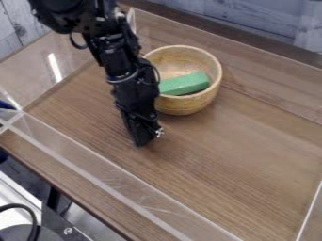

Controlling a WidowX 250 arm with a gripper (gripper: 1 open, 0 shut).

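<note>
The black robot arm reaches down from the upper left, its gripper (141, 130) low over the wooden table (227, 179), just in front of and left of a wooden bowl (199, 102). Inside the bowl lies a green block (185, 84). The gripper's fingers are dark and small in this view; whether anything is between them cannot be told.
The table is clear to the right and in the front. Clear panels edge it at the left and right. A dark blue object (7, 117) shows at the left edge, and cables hang at the lower left.
</note>
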